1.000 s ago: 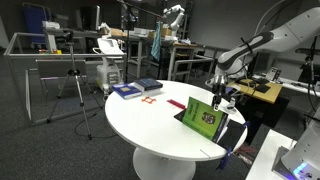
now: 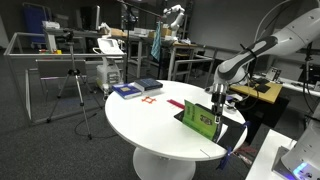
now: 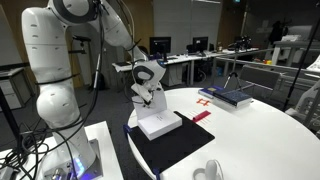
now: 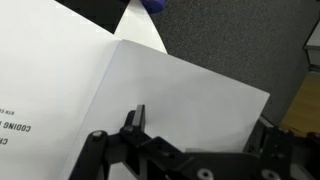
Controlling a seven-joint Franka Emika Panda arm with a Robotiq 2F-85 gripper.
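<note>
A large book with a green outer cover (image 2: 204, 120) lies opened on the round table, its cover raised and leaning. From the other side, its white inner cover (image 3: 150, 108) stands above the white page block (image 3: 158, 123). The wrist view shows the blank inside of the cover (image 4: 175, 95) and a printed page (image 4: 45, 90) at left. My gripper is at the cover's edge, its fingers standing well apart. In the first exterior view the gripper (image 2: 217, 103) is close to the cover's right edge; whether it touches cannot be made out.
A black mat (image 3: 185, 145) lies under the book on the white table (image 2: 150, 122). Farther back are a red item (image 3: 202, 116), small orange pieces (image 2: 150, 99) and dark books (image 2: 127, 91). A white mug (image 3: 213, 170) stands near the table edge.
The green cover has tipped from nearly upright to a more slanted pose. My arm has moved lower along with it, with the gripper now beside the cover's right edge.
</note>
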